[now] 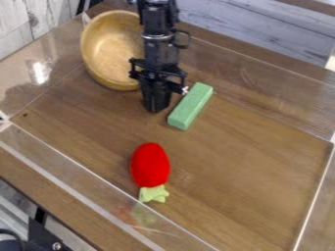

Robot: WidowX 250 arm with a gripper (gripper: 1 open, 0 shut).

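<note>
My gripper [156,95] is low over the table at the left end of a green bar [190,106], its fingertips close together and dark; whether they touch the bar is unclear. A wooden bowl [102,51] sits behind and left of the arm, partly hidden by it. A red object [151,162] with a pale green piece [153,194] below it lies in the front middle of the table.
The wooden table [256,176] is clear on the right and at the left front. Raised edges run along its left, back and right sides.
</note>
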